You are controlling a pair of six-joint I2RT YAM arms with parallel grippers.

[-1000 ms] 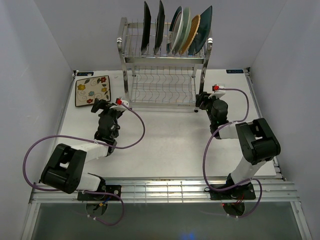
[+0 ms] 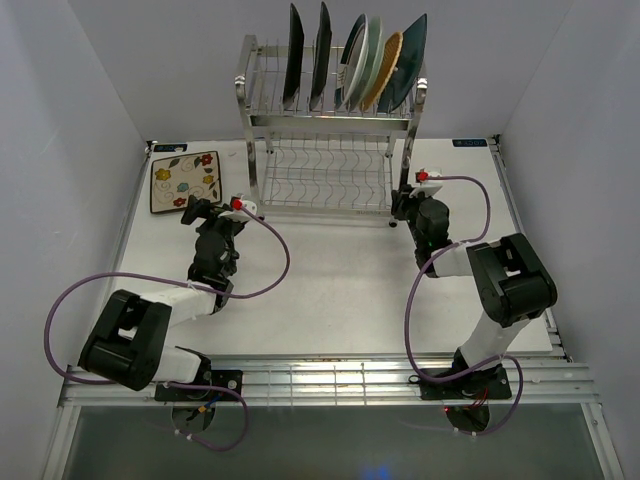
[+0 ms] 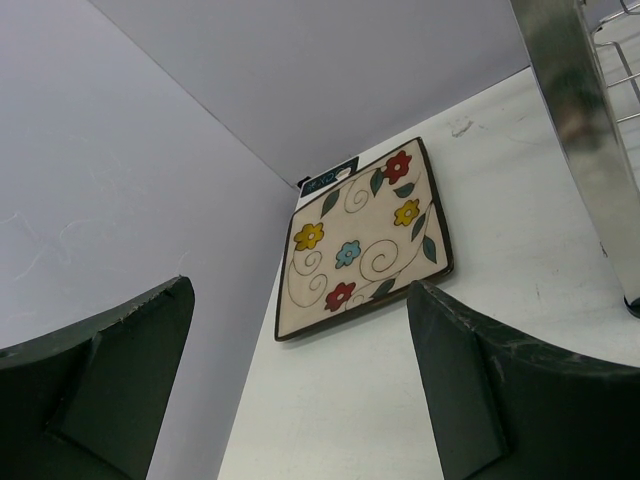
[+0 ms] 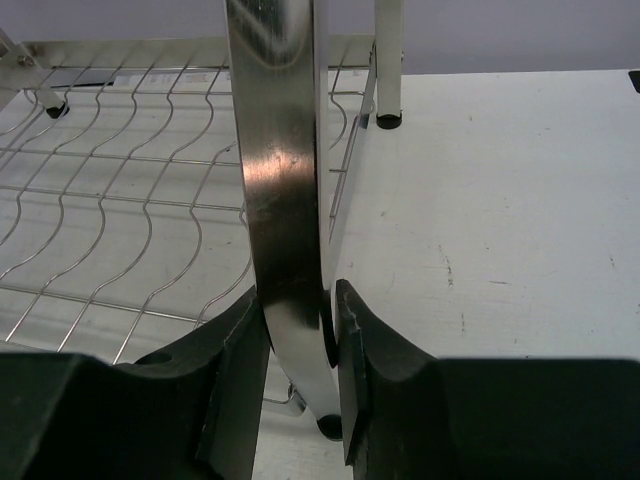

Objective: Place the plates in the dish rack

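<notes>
A two-tier steel dish rack (image 2: 330,123) stands at the back middle, several plates (image 2: 408,60) upright on its top tier; the lower tier shows bare wire. A square flowered board or plate (image 3: 355,235) lies at the back left, beside the rack. My left gripper (image 2: 208,210) stands open left of the rack, facing that board, nothing between its fingers. My right gripper is shut on the rack's front right post (image 4: 280,160), low down near its black foot.
Walls (image 2: 80,120) close in the white table (image 2: 320,290) at left, right and back. The table's middle, in front of the rack, is clear, as is the strip right of the rack. A railing runs along the front edge.
My right arm and gripper have shifted slightly left over the last second at the rack's post. The left arm and the plates show little change.
</notes>
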